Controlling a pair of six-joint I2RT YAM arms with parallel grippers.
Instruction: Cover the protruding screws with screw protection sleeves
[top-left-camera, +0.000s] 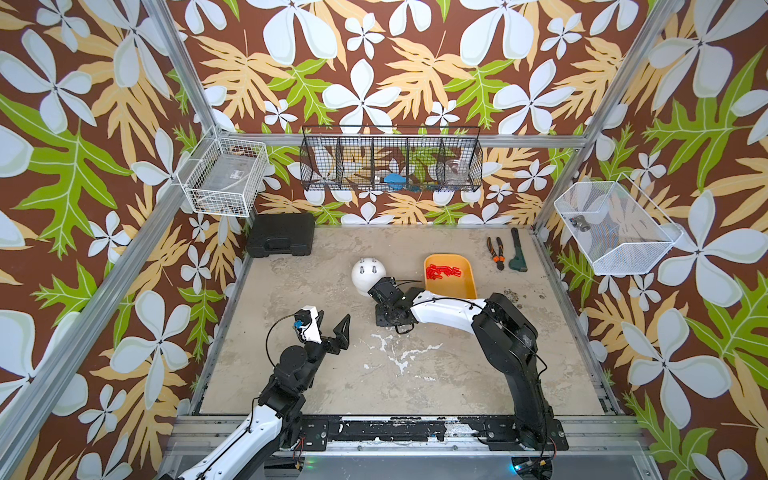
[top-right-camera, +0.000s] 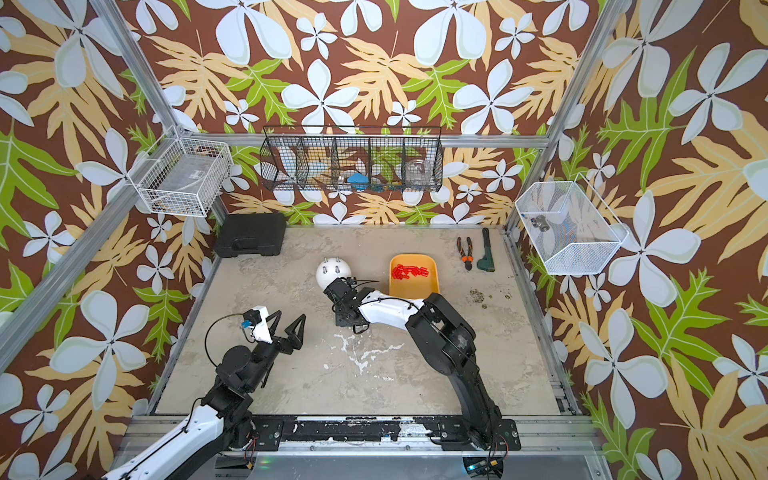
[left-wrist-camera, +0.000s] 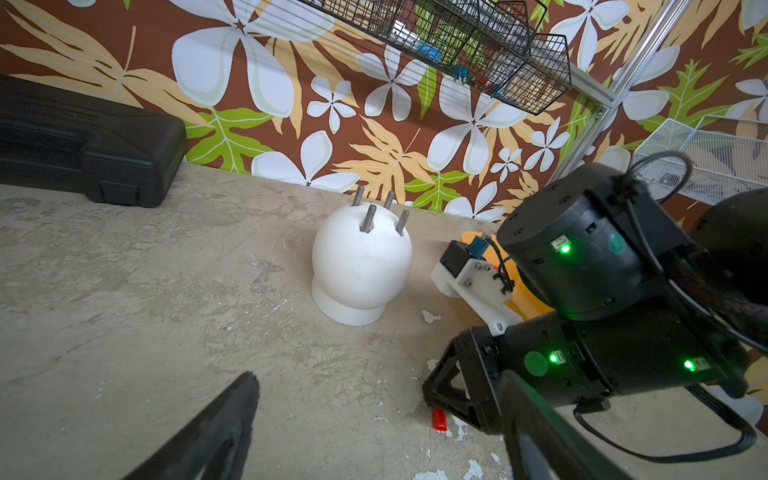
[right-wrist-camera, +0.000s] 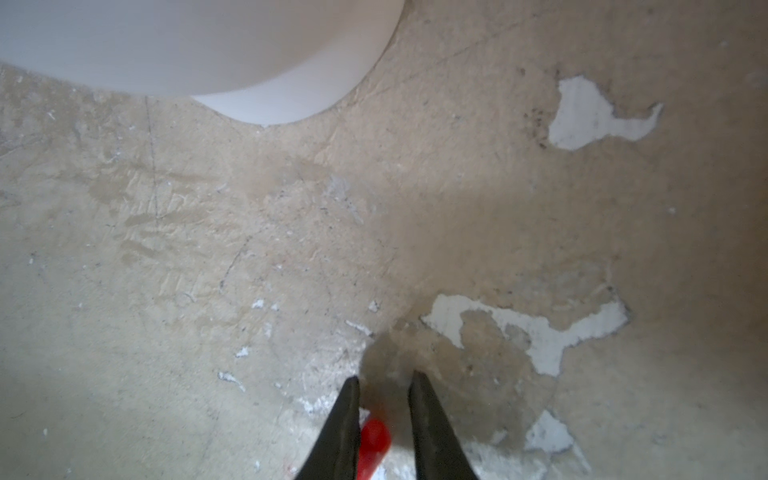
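A round white holder (left-wrist-camera: 361, 264) stands on the table with several bare metal screws (left-wrist-camera: 369, 217) pointing up from its top. Low over the table in front of it, my right gripper has its fingers parted. A red sleeve (right-wrist-camera: 373, 449) shows between them, against the left finger (right-wrist-camera: 342, 428), with a gap to the other finger. In the left wrist view that sleeve (left-wrist-camera: 439, 421) pokes out under the right gripper's tips. More red sleeves (top-left-camera: 444, 272) lie in a yellow bin (top-left-camera: 470, 292). My left gripper (top-left-camera: 333, 324) stands open and empty, left of the holder.
A black case (top-left-camera: 280, 233) lies at the back left. Pliers (top-left-camera: 496, 253) and a green-handled tool (top-left-camera: 517, 250) are at the back right. Wire baskets (top-left-camera: 390, 164) hang along the back wall. The table's front middle is open.
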